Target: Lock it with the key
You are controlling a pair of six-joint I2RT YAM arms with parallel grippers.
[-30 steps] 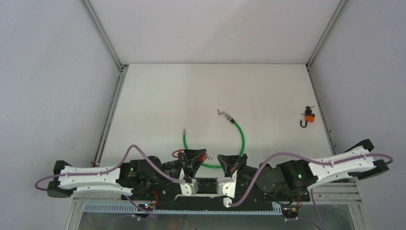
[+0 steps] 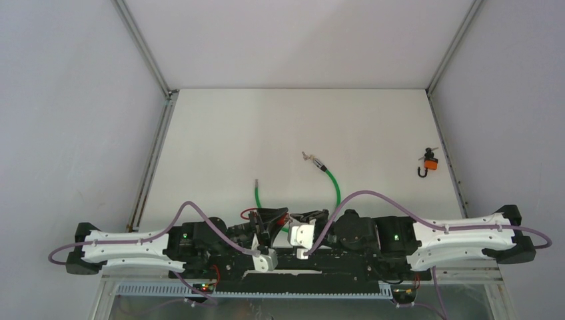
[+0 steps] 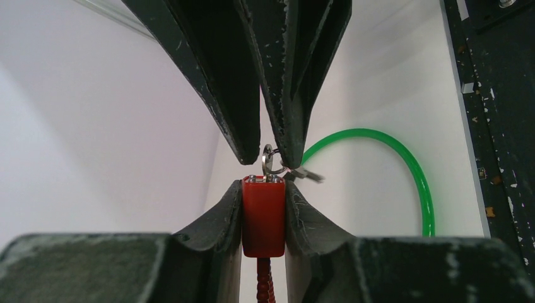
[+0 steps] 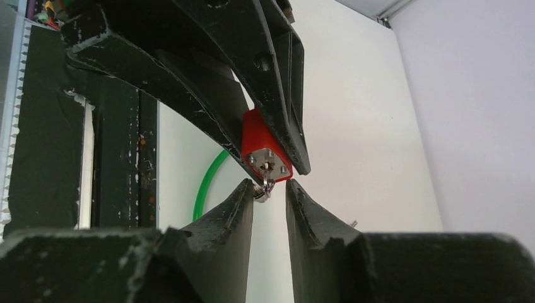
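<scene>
A red padlock body is clamped in my left gripper, its underside with the keyhole facing my right hand. From that face stands a silver key with a small ring, its blade hidden inside the lock. My right gripper is part open, its fingertips just short of the lock face on either side of the key head; I cannot tell whether they touch it. In the top view the left gripper and the right gripper meet at the front middle.
On the table lies a green cable lock with a key at its connector. An orange padlock rests by the right edge. The back of the table is bare.
My right gripper has moved left until its fingertips reach the key at the red lock, and its arm has turned. My left gripper has stayed in place with the lock.
</scene>
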